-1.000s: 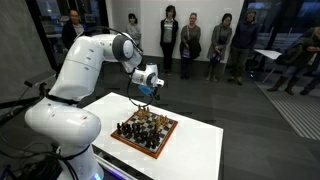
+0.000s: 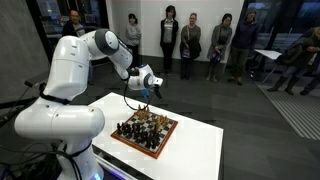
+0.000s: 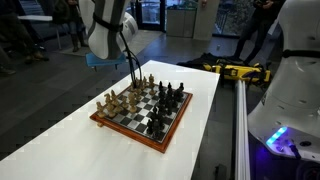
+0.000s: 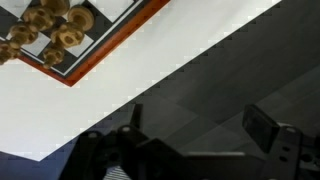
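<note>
The chessboard (image 2: 147,152), brown-framed, rests on the white table with dark and gold pieces standing on it. In the second exterior view, black pieces (image 3: 155,124) stand along the near right side and gold pieces (image 3: 110,104) along the left and far side. My gripper is open, its fingers (image 4: 260,127) wide apart and nothing between them. It hangs near the gold side of the board, above the table's edge. The wrist view shows several gold pieces (image 4: 66,36) at the board's corner, off to the upper left of the fingers.
The white table (image 2: 195,145) has bare room right of the board. Beyond its edge lies dark floor (image 4: 200,75). Several people (image 2: 168,38) stand along the back wall. A black and yellow item (image 3: 255,72) sits beyond the table's right side in the second exterior view.
Over the last second the arm has drawn back to the left in the first exterior view, and the wrist has come slightly lower. The board and its pieces look unmoved.
</note>
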